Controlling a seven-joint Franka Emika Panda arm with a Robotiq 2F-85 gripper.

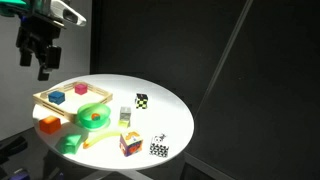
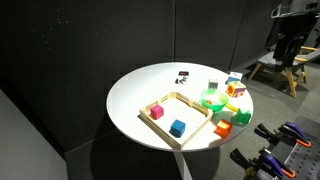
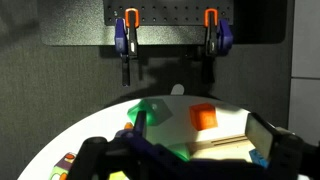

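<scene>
My gripper is open with nothing between its fingers, held high above the near edge of the round white table. Below it in the wrist view are an orange block (image 3: pixel 203 117) and a green block (image 3: pixel 141 110). A green bowl (image 1: pixel 94 117) with a small reddish thing inside stands beside the shallow wooden tray (image 2: pixel 200 128). In that tray sit a blue block (image 2: pixel 177 129) and a pink block (image 2: pixel 157 112). A yellow banana-like piece (image 1: pixel 101 138) lies near a multicoloured cube (image 1: pixel 131 143).
A black-and-yellow cube (image 1: pixel 141 101), a pale cube (image 1: pixel 125 116) and a checkered block (image 1: pixel 159 150) stand elsewhere on the table (image 2: pixel 130 85). Its far part is mostly bare. The robot's base plate (image 3: pixel 165 34) edges the wrist view.
</scene>
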